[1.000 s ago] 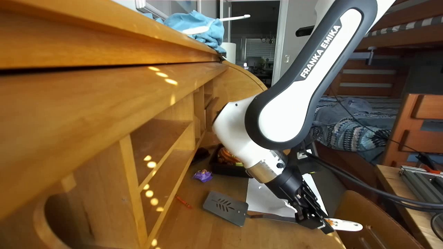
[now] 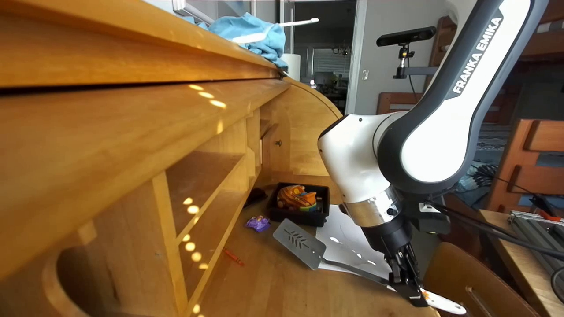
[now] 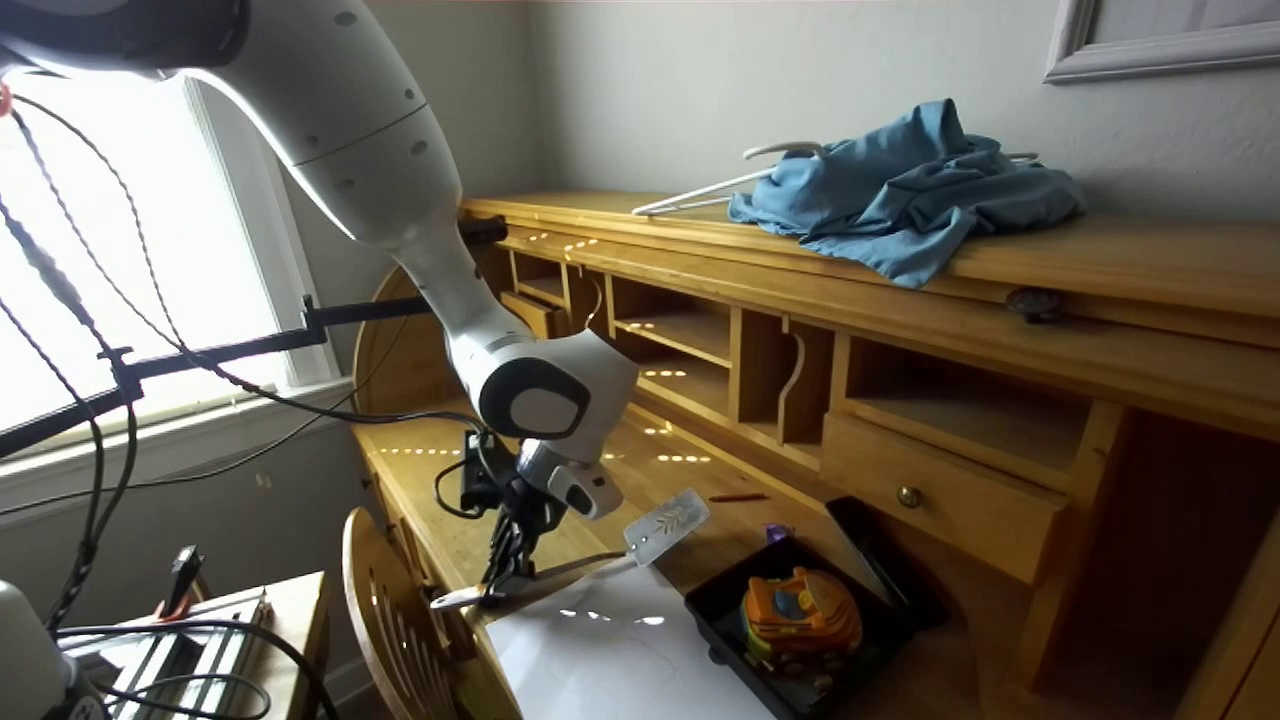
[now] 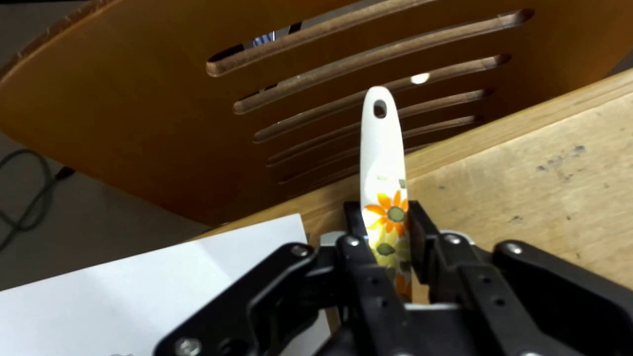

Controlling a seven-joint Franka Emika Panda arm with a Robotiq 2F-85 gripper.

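Observation:
A spatula with a grey slotted blade and a white, flower-patterned handle is held at the desk's front edge. My gripper is shut on that handle, a finger on either side of the flowers. In exterior view 2 the gripper is low over the desk edge, and the blade reaches inward, tilted up at its far end. The handle's end sticks out past the edge toward the chair. Whether the blade touches the desk is hard to tell.
White paper lies beneath and beside the spatula. A black tray holds an orange toy. Near it are a purple wrapper and a red crayon. A wooden chair stands against the desk's front edge.
The arm has shifted right in exterior view 1, uncovering the tray and toy. Still in my gripper, the spatula has turned, its blade now higher and tilted.

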